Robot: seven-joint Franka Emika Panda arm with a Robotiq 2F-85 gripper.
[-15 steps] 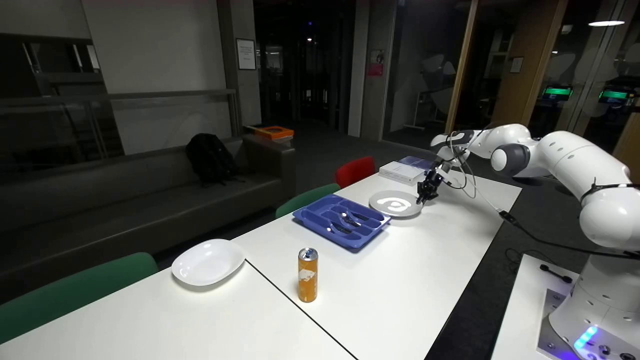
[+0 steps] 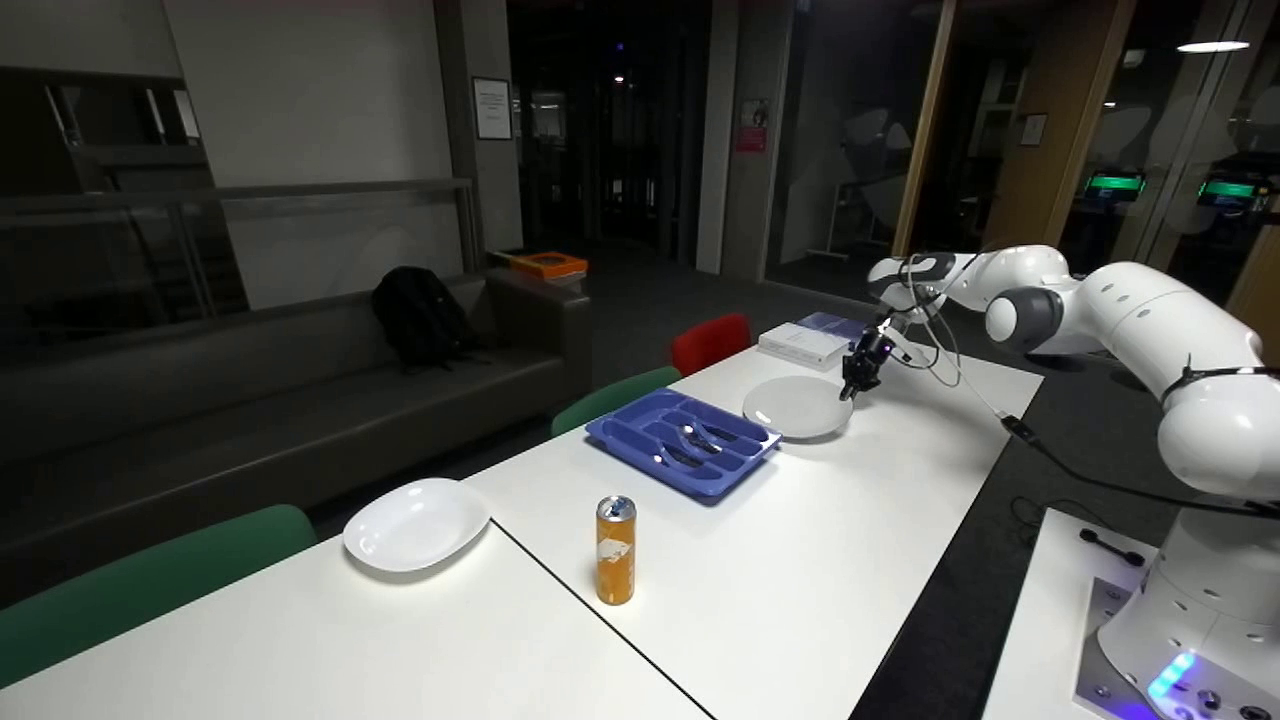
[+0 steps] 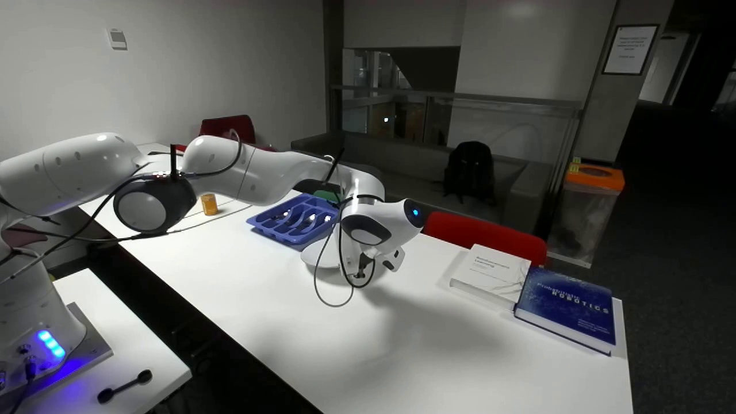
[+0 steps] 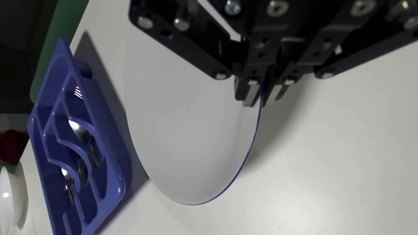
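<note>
A round, flat white plate fills the middle of the wrist view, and it also shows beyond the blue tray in exterior view 1 as a pale plate. My gripper is shut on the plate's rim, with the thin edge running between its fingers. In exterior view 1 the gripper is at the plate's right side, and the plate looks tilted, raised on the gripper's side. The arm partly covers the plate in exterior view 2.
Close beside the plate lies a blue cutlery tray with several utensils. An orange can stands nearer, with a white dish to its left. Two books, one white and one blue, lie at the far end. The front table strip is clear except for the white dish.
The gripper has moved a little to the right and the plate has shifted and tilted with it. Its bright reflections are gone. Tray, can and dish have stayed put.
</note>
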